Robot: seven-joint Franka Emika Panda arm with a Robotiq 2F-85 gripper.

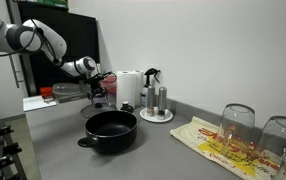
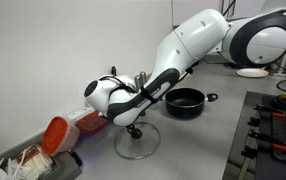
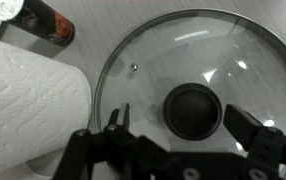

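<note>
In the wrist view a round glass lid (image 3: 148, 90) with a metal rim lies flat, its black knob (image 3: 192, 111) at the middle. My gripper is above the lid with its fingers apart, one finger on each side of the knob in this view; nothing is held. Exterior view 2 shows the lid (image 2: 148, 143) on the table beneath the gripper (image 2: 133, 128). An empty black pot (image 1: 110, 131) with a handle stands on the table, apart from the lid.
A paper towel roll (image 3: 28, 105) stands close beside the lid, with a dark bottle (image 3: 41, 20) near it. Bottles and grinders (image 1: 157, 102) sit on a white plate. Glass jars (image 1: 235, 125) stand on a yellow cloth (image 1: 215, 143) at right. The table's front (image 1: 58, 135) is clear.
</note>
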